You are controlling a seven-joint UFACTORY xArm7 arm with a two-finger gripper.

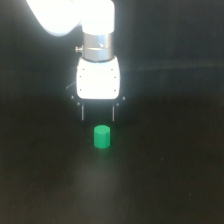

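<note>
A small green cylinder (pixel 102 137) stands upright on the dark surface, near the middle of the camera view. Just above it in the picture is my gripper (pixel 98 114), pointing down from the white arm. Its two thin fingers are spread wide apart, with nothing between them. The cylinder shows below the fingertips, slightly right of the midpoint between them, and nothing touches it. How far apart they are in depth is hard to judge.
The dark tabletop (pixel 170 170) is bare on both sides of the cylinder and in front of it. No other objects show, and the background is very dark.
</note>
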